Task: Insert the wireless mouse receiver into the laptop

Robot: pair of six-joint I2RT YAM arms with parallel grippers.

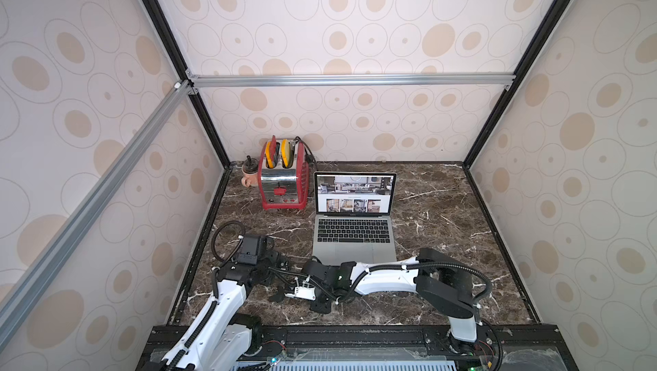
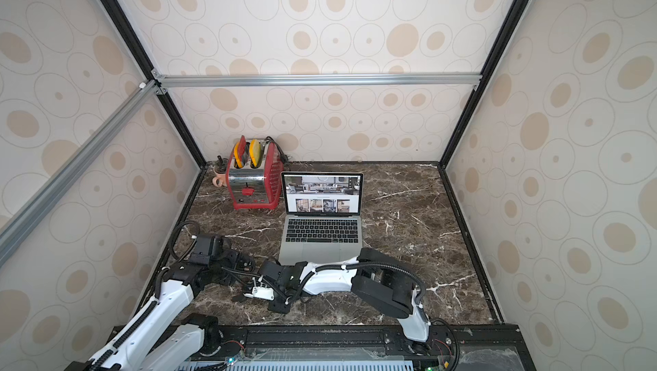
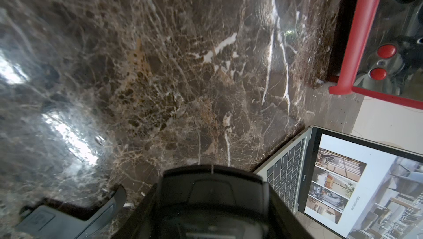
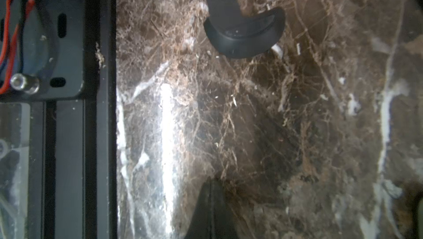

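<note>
The black receiver (image 4: 244, 40) lies loose on the marble in the right wrist view, its flat plug pointing up and away from its curved head. My right gripper is shut, its fingertips meeting with nothing between them, well short of the receiver. In the left wrist view the receiver (image 3: 72, 219) appears at the lower left. A black rounded body, seemingly the mouse (image 3: 211, 195), fills the space between my left gripper's dark fingers. The laptop (image 1: 352, 251) stands open behind both grippers, its screen lit.
A red toaster (image 1: 282, 186) stands left of the laptop, with a pink cup (image 1: 249, 178) beside it. The table's black front rail (image 4: 100, 120) runs close to my right gripper. Marble is clear right of the laptop.
</note>
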